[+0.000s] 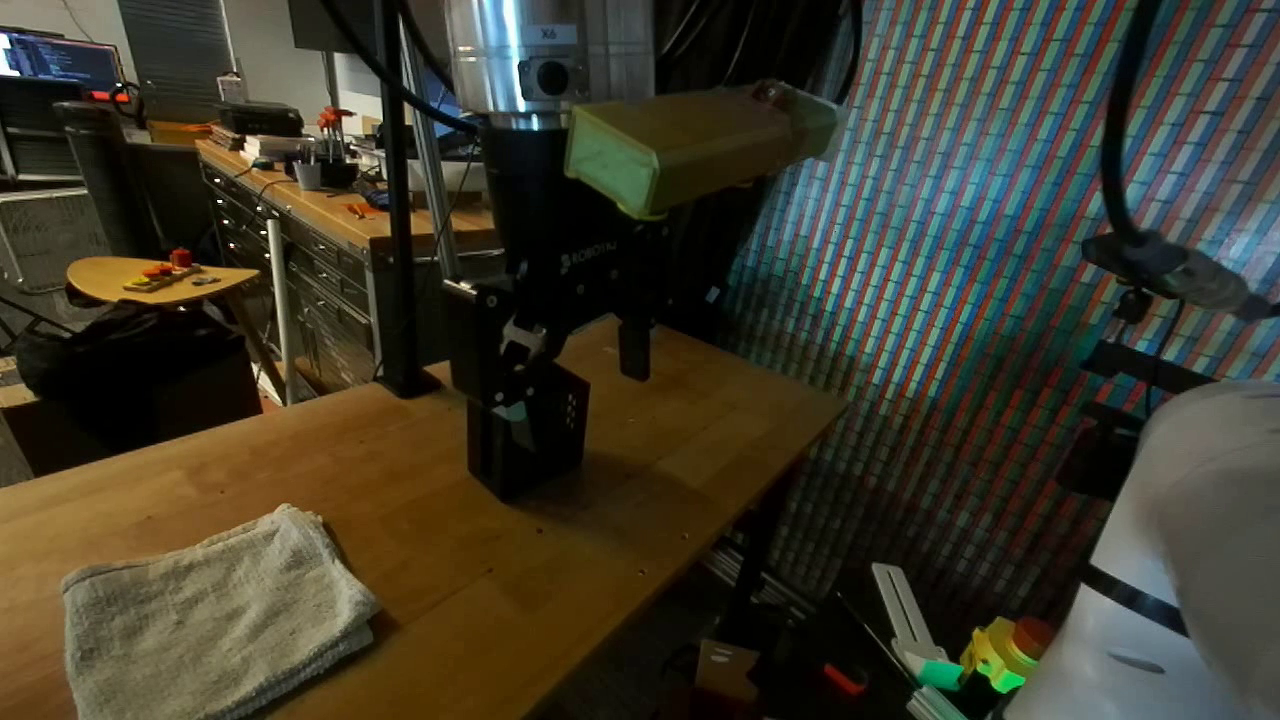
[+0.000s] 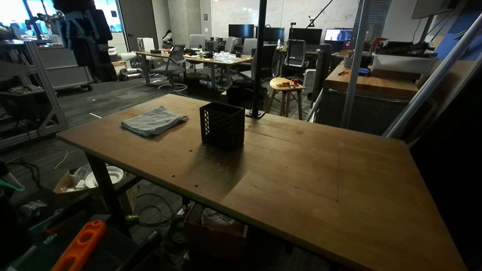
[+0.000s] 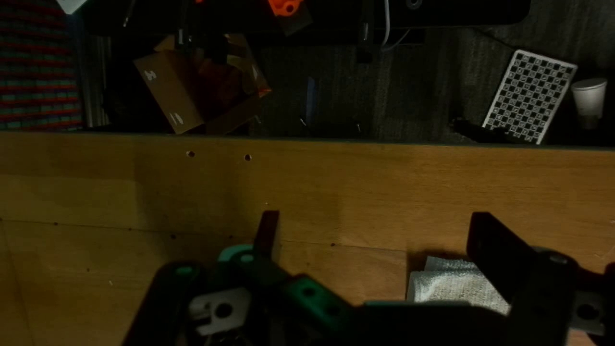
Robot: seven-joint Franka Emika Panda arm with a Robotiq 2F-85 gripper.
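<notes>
A folded grey cloth (image 1: 216,612) lies flat on the wooden table; exterior view 2 has the same cloth (image 2: 153,122) at the far left part of the top. To its right stands an upright black crate (image 2: 222,128) with perforated sides. In exterior view 1 my gripper (image 1: 578,386) points down and partly covers the crate (image 1: 554,438). The wrist view shows the gripper open, its two fingers wide apart and only table top visible between their tips. One corner of the cloth (image 3: 455,285) shows near the right finger there; the crate cannot be made out.
A black post (image 2: 258,58) rises from the table's back edge, close to the crate. The right part of the table (image 2: 361,189) is bare. Beyond the near edge, a cardboard box (image 3: 173,86) and a white cup (image 3: 589,98) are below.
</notes>
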